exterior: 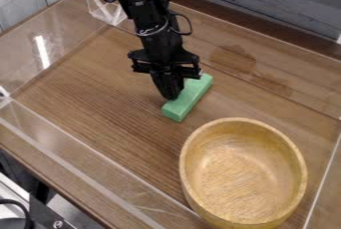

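My black gripper (170,72) reaches down from the top of the camera view, its tip over the upper left end of a green oblong object (184,103) lying on the wooden surface. Whether the fingers touch the object is hard to tell, and the tip is too dark and small to make out its fingers.
A pale yellow bowl (240,173) sits at the lower right, a short way from the green object. The wooden surface (94,104) is clear on the left. Something clear or white lies at the far left edge, and dark cables at the lower left corner.
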